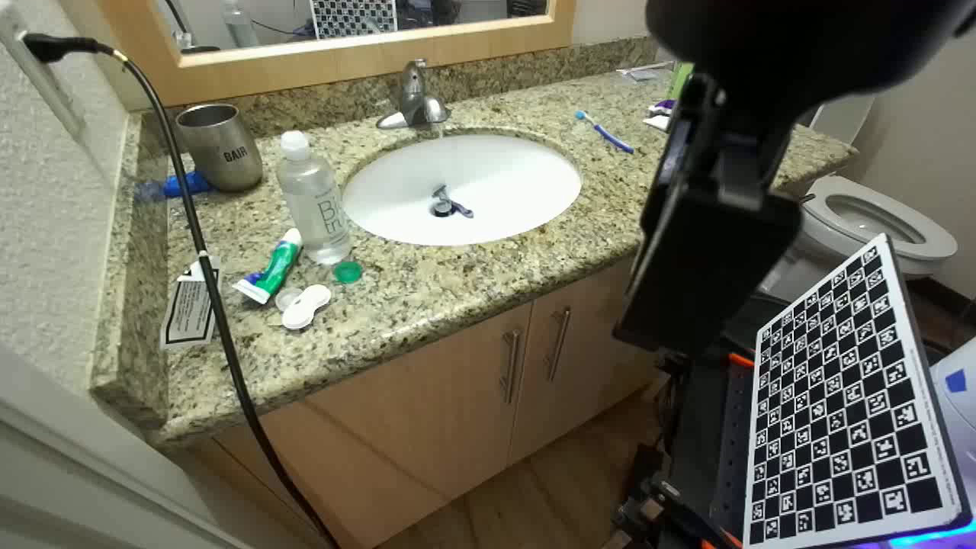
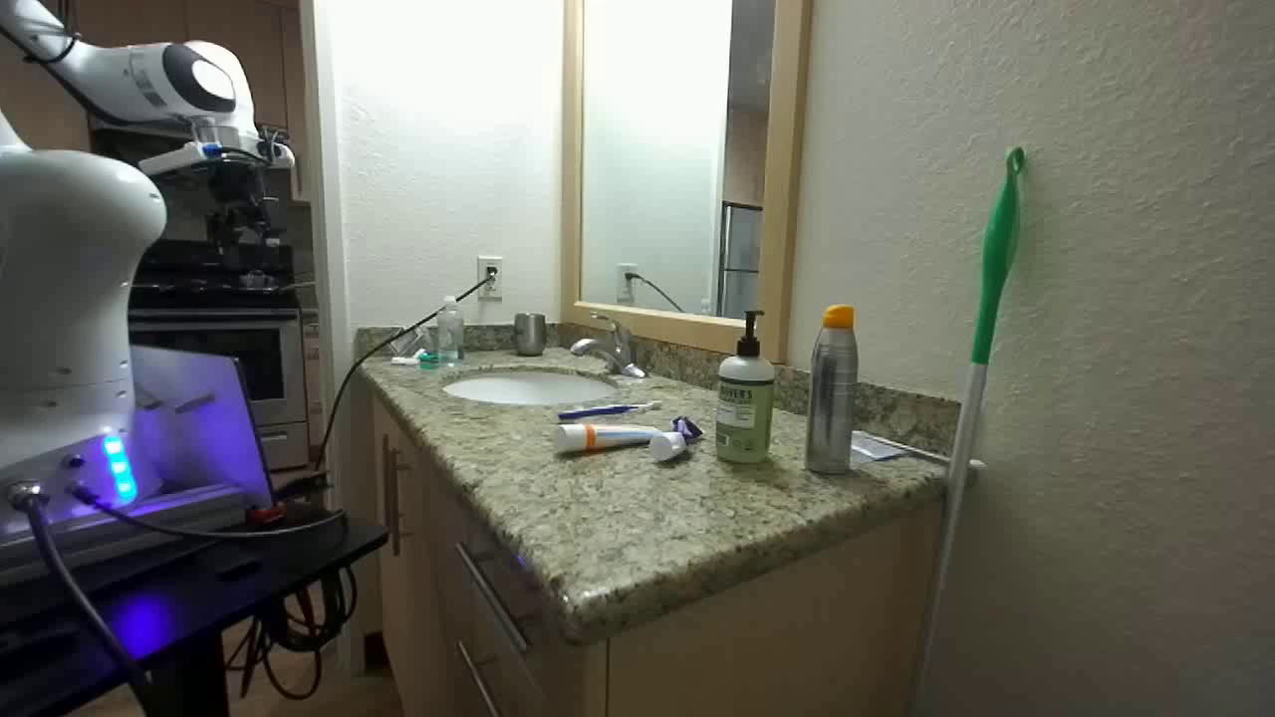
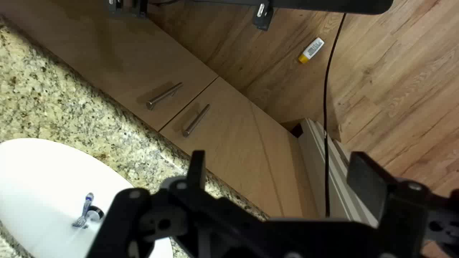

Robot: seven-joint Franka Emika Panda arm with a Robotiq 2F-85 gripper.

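My gripper is open, its two dark fingers wide apart with nothing between them. In the wrist view it hangs above the counter's front edge, with cabinet doors and floor below. In exterior view 1 it looms dark at the right, where its fingertips are hard to make out. A white oval sink [image 1: 512, 174] is set into the granite counter [image 1: 439, 274]. Inside the basin, by the drain, lies a small razor [image 3: 85, 209] with a bluish handle. The gripper is apart from it.
Left of the sink stand a clear bottle [image 1: 316, 206] and a metal cup [image 1: 219, 151], near a green tube [image 1: 276, 265]. A black cord [image 1: 206, 265] crosses the counter's left end. Toward the other end are a toothbrush [image 2: 610, 410], a soap pump [image 2: 744, 412] and a spray can [image 2: 831, 400].
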